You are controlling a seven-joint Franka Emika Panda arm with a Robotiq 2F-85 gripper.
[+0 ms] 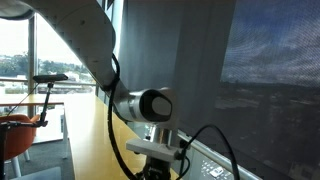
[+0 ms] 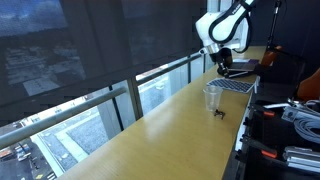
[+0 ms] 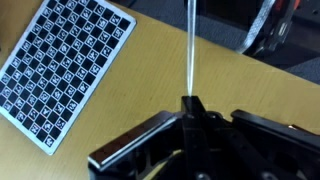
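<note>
In the wrist view my gripper is closed above a wooden table. A thin, pale, stick-like strip (image 3: 190, 50) runs from between its fingertips toward the upper edge, past the table's side. What the strip is cannot be told. Seen from the second exterior view, the gripper (image 2: 225, 71) hangs near the checkered board (image 2: 234, 84) at the far end of the table, and the strip is too small to make out. Exterior view 1 shows the gripper (image 1: 155, 170) low at the bottom edge, its tips partly cut off.
A clear cup (image 2: 212, 98) stands on the table near its right side, with a small dark object (image 2: 220, 114) close by. The long near part of the wooden table (image 2: 125, 145) is bare. A window with dark shades (image 2: 75, 60) borders the left side.
</note>
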